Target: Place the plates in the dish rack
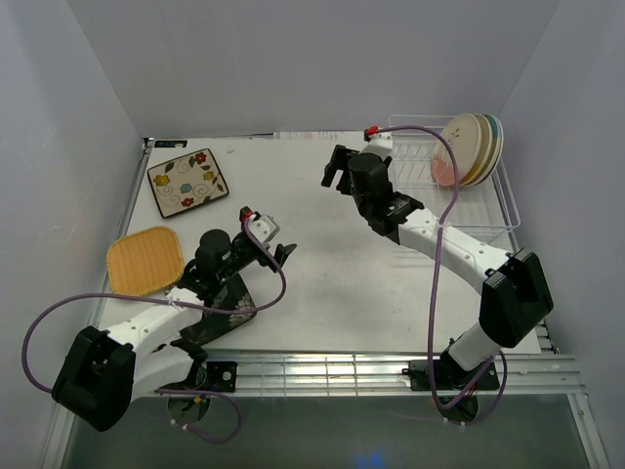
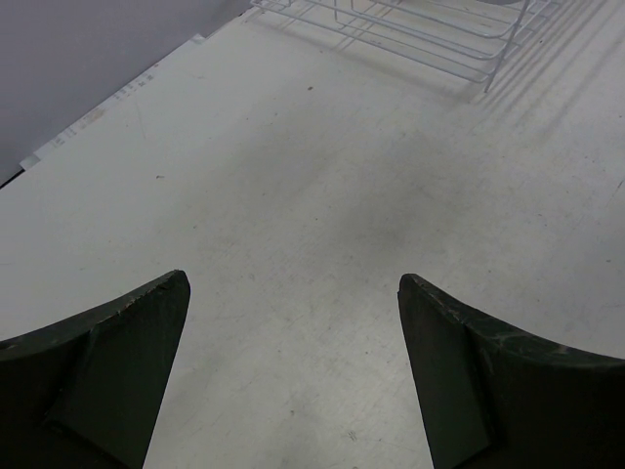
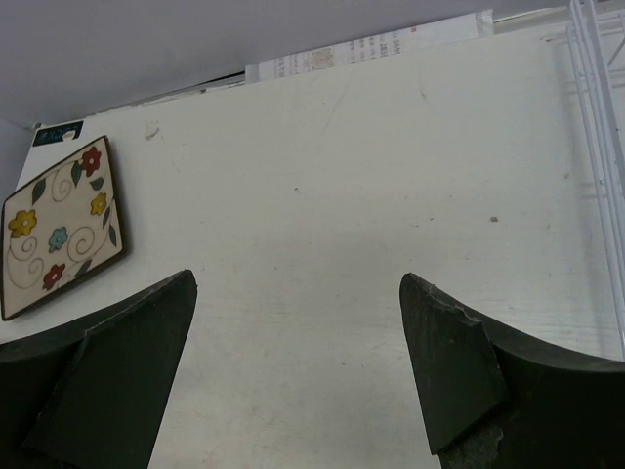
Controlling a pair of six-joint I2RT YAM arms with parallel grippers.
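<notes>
Several plates [image 1: 454,147] stand upright at the right end of the white wire dish rack [image 1: 415,205]. My right gripper [image 1: 337,166] is open above the table just left of the rack, empty between its fingers. At the left lie a square flowered plate [image 1: 187,183], also in the right wrist view [image 3: 63,220], an orange plate [image 1: 144,259] and a dark plate [image 1: 227,322], partly hidden under the left arm. My left gripper [image 1: 273,254] hangs open over the bare table, right of the orange plate.
The middle of the white table [image 1: 303,303] is clear. Grey walls close the back and both sides. The rack's left part is empty, partly covered by the right arm in the top view.
</notes>
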